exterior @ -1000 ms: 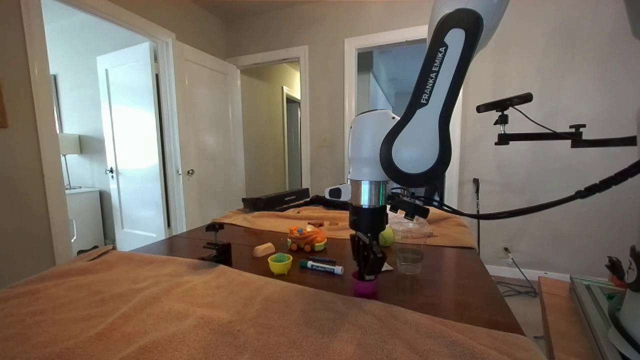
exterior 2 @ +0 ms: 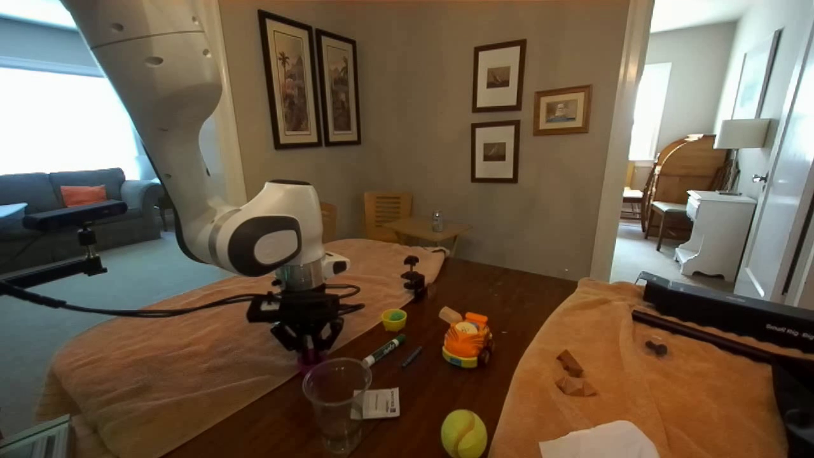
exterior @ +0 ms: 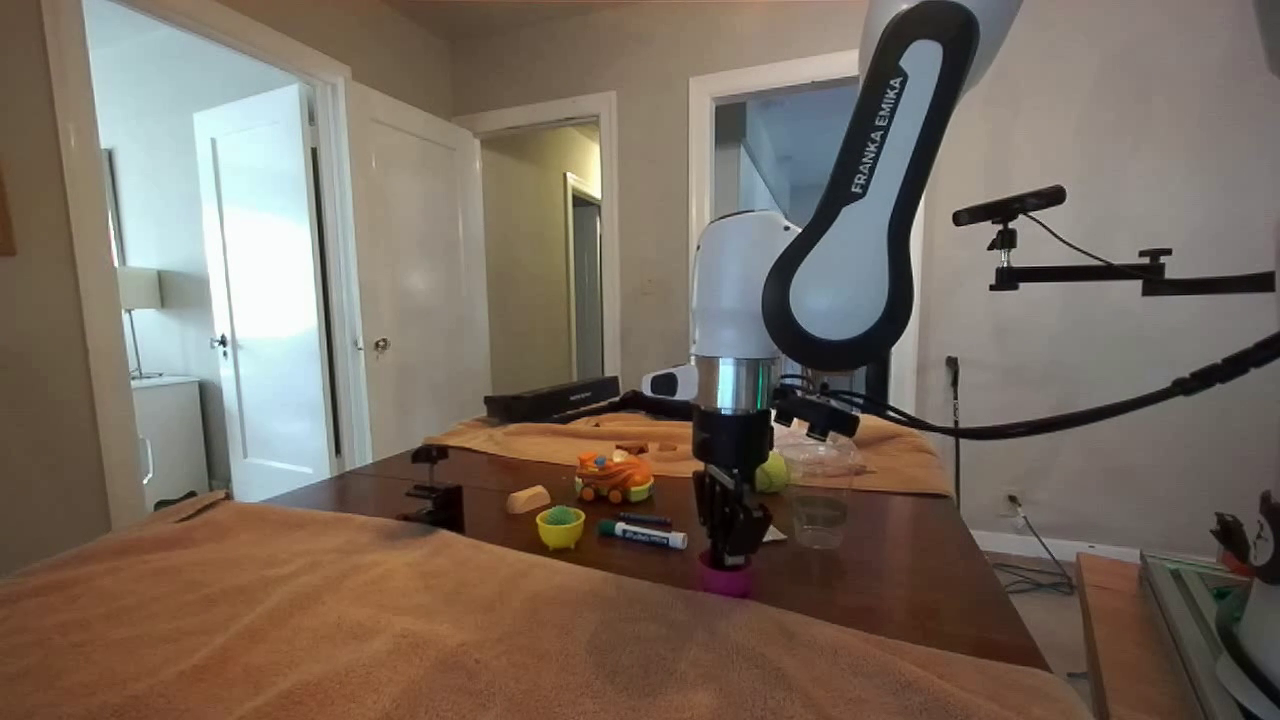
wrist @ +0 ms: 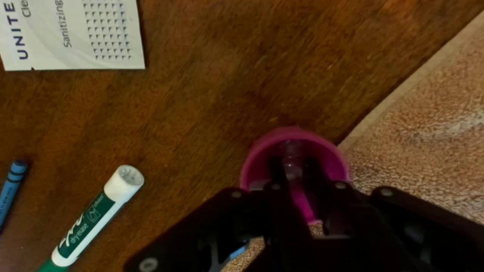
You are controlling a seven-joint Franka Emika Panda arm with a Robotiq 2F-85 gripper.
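Note:
A small magenta cup (exterior: 726,583) stands on the dark table beside the towel's edge. My gripper (exterior: 728,559) points straight down with its fingertips inside the cup's mouth. In the wrist view the two dark fingers (wrist: 314,174) are a little apart, and the cup's magenta wall (wrist: 255,159) shows around them and through the narrow gap. Something clear and shiny (wrist: 292,163) lies inside the cup near the fingertips; whether they touch it is unclear. Exterior view 2 shows the cup (exterior 2: 309,359) mostly covered by the gripper (exterior 2: 309,347).
A green-and-white marker (wrist: 93,217), a blue crayon (wrist: 11,186) and a white packet (wrist: 72,36) lie nearby. A yellow cup (exterior: 560,528) holds something green. The clear plastic cup (exterior 2: 336,412), tennis ball (exterior 2: 463,434) and orange toy vehicle (exterior 2: 467,341) also stand around.
My gripper has shifted slightly left in exterior view 1 and sits a little higher in the magenta cup. The other objects look unmoved.

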